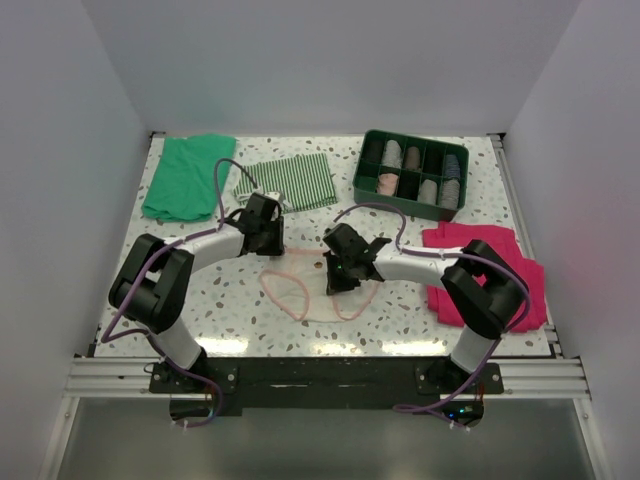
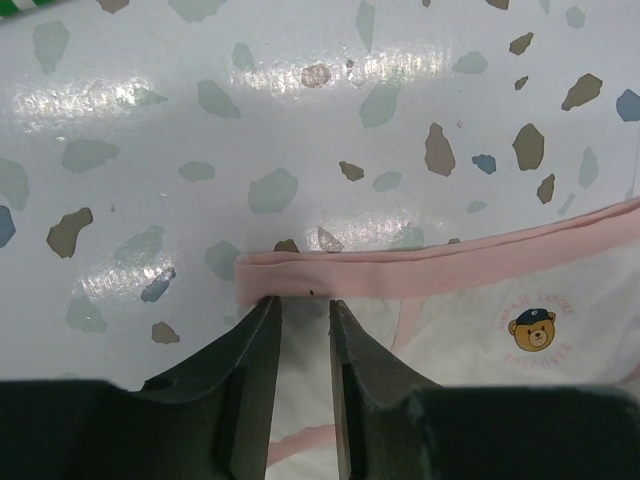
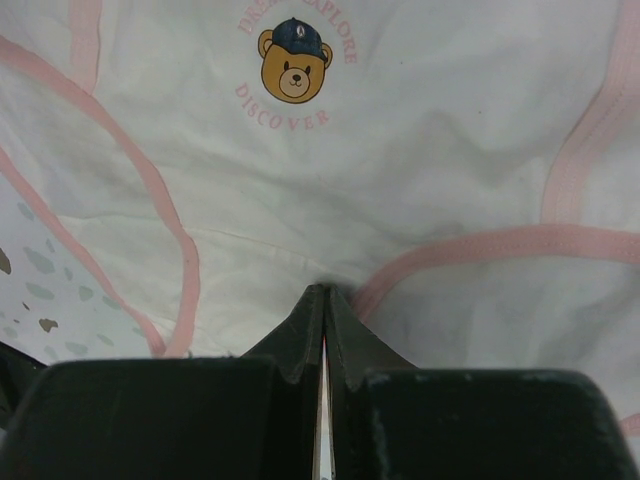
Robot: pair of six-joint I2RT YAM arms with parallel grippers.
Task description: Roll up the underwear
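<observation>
Spread out flat on the table is the white underwear [image 1: 318, 303] with pink trim. Its pink waistband [image 2: 370, 276] runs along the far side, with a bear print [image 3: 293, 62] below it. My left gripper is part open at the waistband's left corner, no cloth visibly pinched between its fingers. My right gripper is shut, its tips on the middle of the white cloth beside a pink leg band [image 3: 460, 250]. No fold of cloth shows between those tips. In the top view, the right arm covers part of the garment.
Behind stands a green divided box [image 1: 362, 185] holding several rolled items. Green cloth [image 1: 185, 180] and a striped cloth [image 1: 300, 182] lie at the back left, pink-red cloth [image 1: 525, 285] at the right. Bare table [image 1: 220, 315] is free at the front left.
</observation>
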